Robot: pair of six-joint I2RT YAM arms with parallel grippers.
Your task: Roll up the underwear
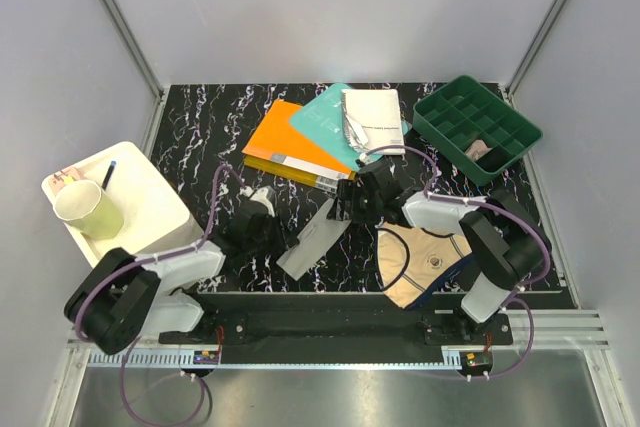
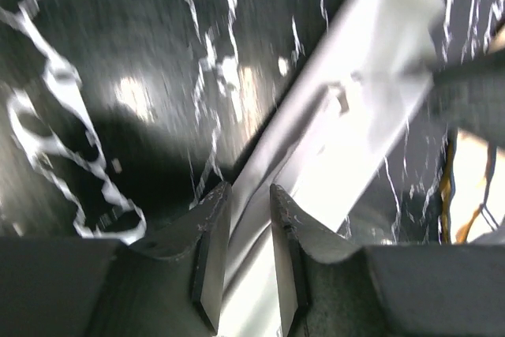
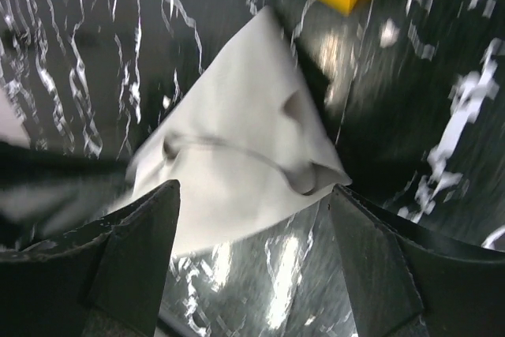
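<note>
The underwear [image 1: 315,239] is a white cloth folded into a long strip, lying slantwise on the dark marbled table between my two arms. My left gripper [image 1: 292,243] is at its left edge. In the left wrist view, that gripper is open by a narrow gap, with folded underwear [image 2: 272,183] showing between and beyond its fingertips. Over the strip's far end is my right gripper [image 1: 338,209]. The right wrist view shows it [image 3: 256,187] wide open, with a creased end of the underwear [image 3: 245,128] ahead of and between its fingers.
An orange box [image 1: 285,147] lies just behind the strip's far end. A cream cloth [image 1: 430,259] with dark trim is under the right arm. At the left stands a white bin [image 1: 160,209]; a green compartment tray [image 1: 460,107] is at the back right.
</note>
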